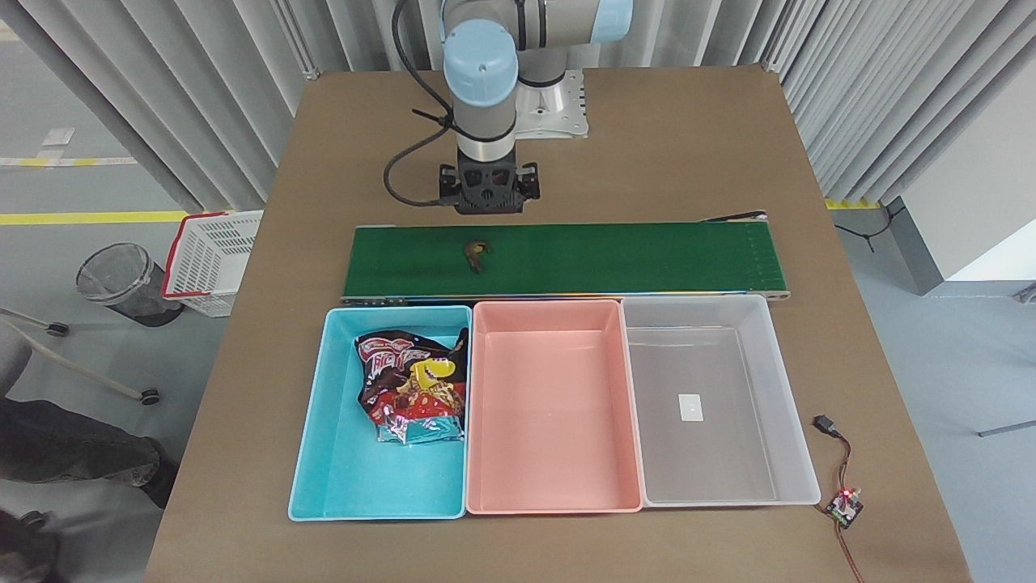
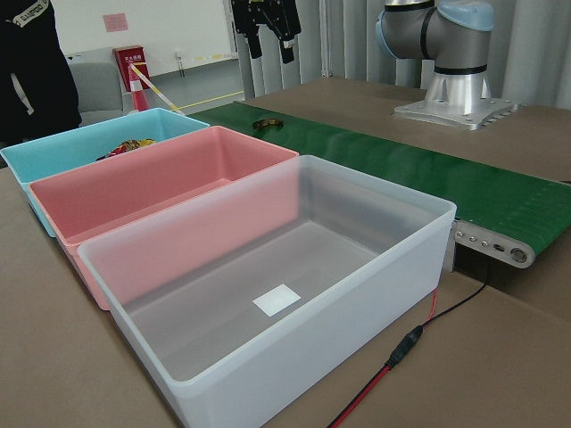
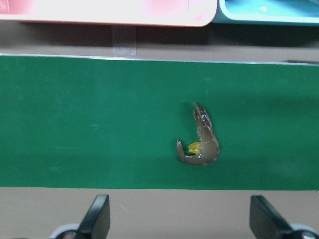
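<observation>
A small grey-brown shrimp (image 1: pixel 475 254) with a yellow patch lies curled on the green conveyor belt (image 1: pixel 622 254); the wrist view shows it (image 3: pixel 207 149) right of centre. My gripper (image 1: pixel 490 200) hangs above the table just behind the belt. In the wrist view its two fingers (image 3: pixel 99 216) stand wide apart below the shrimp, open, with nothing between them. The left view shows the gripper (image 2: pixel 270 46) high at the top, over the belt.
In front of the belt stand a blue tray (image 1: pixel 320 466) holding a snack bag (image 1: pixel 413 389), an empty pink tray (image 1: pixel 554 408) and a translucent tray (image 1: pixel 728 427). Cables with a small board (image 1: pixel 842 508) lie at the right.
</observation>
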